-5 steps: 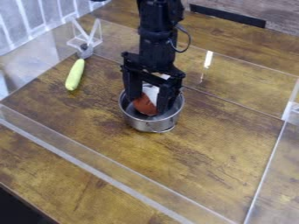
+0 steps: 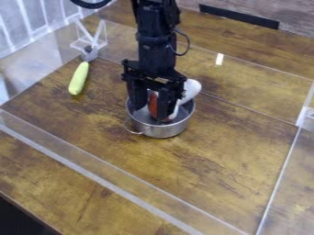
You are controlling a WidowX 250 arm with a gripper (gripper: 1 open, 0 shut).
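Observation:
A steel pot (image 2: 174,127) sits on the wooden table. My black gripper (image 2: 157,99) is over and inside the pot's mouth, with a reddish item visible between or behind its fingers. A white object (image 2: 189,89) shows at the pot's back right, partly hidden by the gripper. I cannot tell whether the fingers grip anything.
A yellow-green elongated object (image 2: 79,78) lies at the left, below a white object (image 2: 91,39) with prongs. The wooden table (image 2: 221,174) is clear at the front and right. A transparent barrier runs along the left.
The gripper has shifted slightly over the pot since the last frame. The white object now shows farther right, and the red item looks more upright.

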